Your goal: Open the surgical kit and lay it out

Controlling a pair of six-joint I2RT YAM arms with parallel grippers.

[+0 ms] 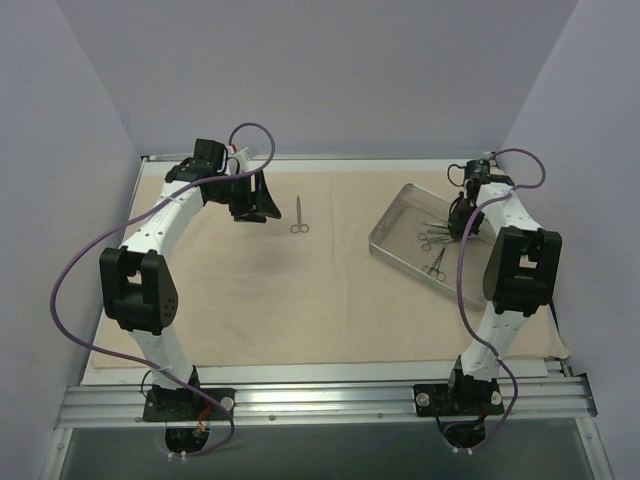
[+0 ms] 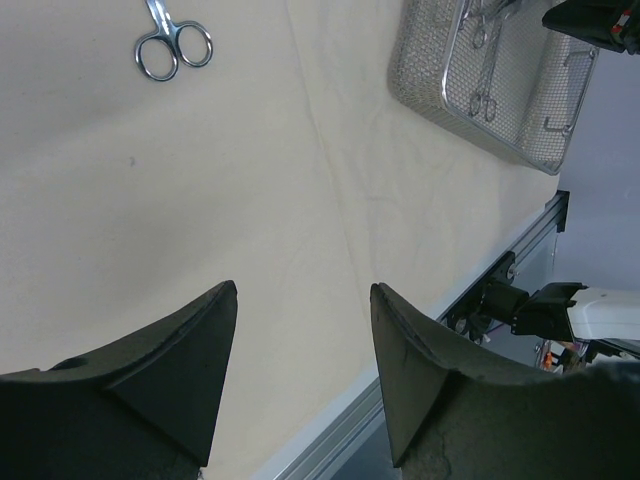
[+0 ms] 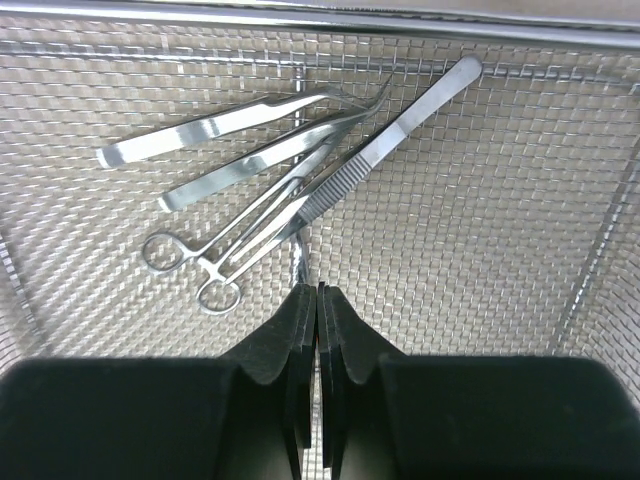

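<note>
A wire mesh tray (image 1: 395, 245) stands on the cloth at the right, holding tweezers (image 3: 230, 125), scissor-like ringed instruments (image 3: 165, 250) and a long ridged forceps (image 3: 420, 110). My right gripper is over the tray with its fingers closed together; what, if anything, is between them is hidden, though a shiny metal piece runs up from behind the tips. A pair of scissors (image 1: 298, 215) lies alone on the cloth, left of the tray. My left gripper hangs open above the cloth, left of these scissors, nothing between its fingers.
The beige cloth (image 1: 250, 290) has wide free room in the middle and front left. Grey walls (image 1: 580, 250) close in the workspace at the sides and back; a metal rail runs along the front edge.
</note>
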